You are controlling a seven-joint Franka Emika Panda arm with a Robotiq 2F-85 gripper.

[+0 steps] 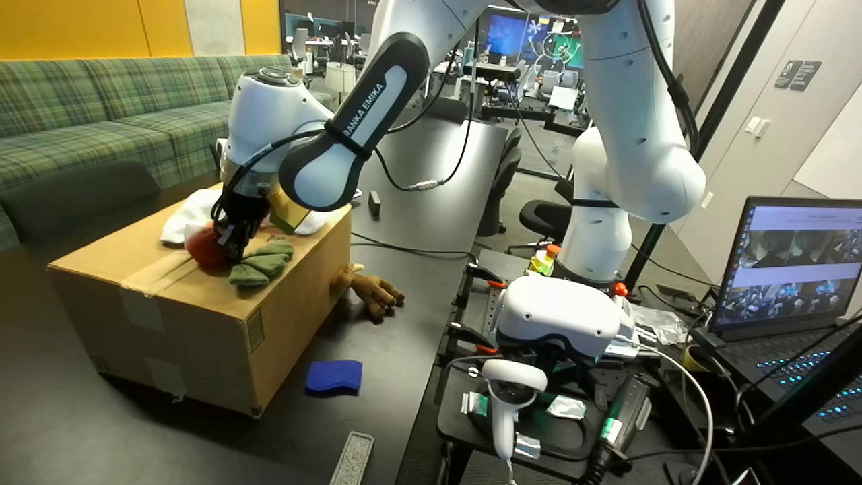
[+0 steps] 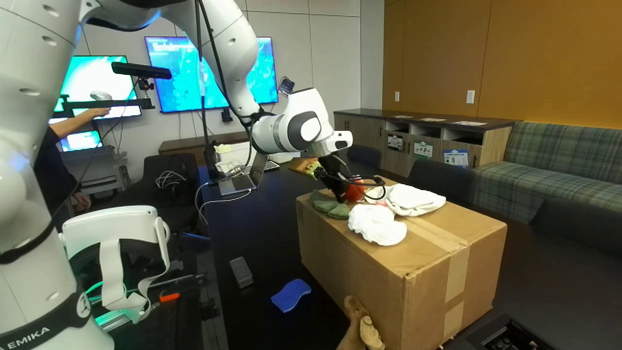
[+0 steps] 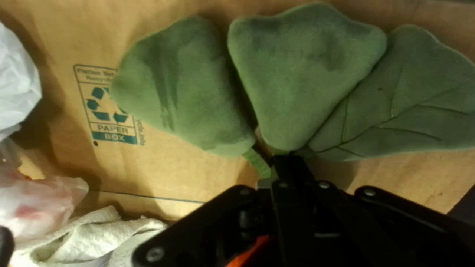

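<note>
Three green plush leaves (image 3: 307, 71), joined at a narrow stem end (image 3: 257, 164), fan out over the cardboard box's top in the wrist view. My gripper is shut at that stem end, its dark fingers covering much of the join. From outside, my gripper (image 1: 234, 242) points down at the box top, with the leaves (image 1: 263, 263) just in front of it. A round red object (image 1: 206, 247) sits right beside the gripper, partly hidden by it; it also shows as a red patch (image 2: 354, 190) behind the fingers in the second exterior view.
White cloths (image 2: 379, 224) and a clear bag with red marks (image 3: 40, 200) crowd the top of the cardboard box (image 1: 161, 323). A brown plush toy lies on the table against the box's side. The blue sponge (image 1: 333, 376) and a grey eraser (image 1: 353, 459) lie on the dark table.
</note>
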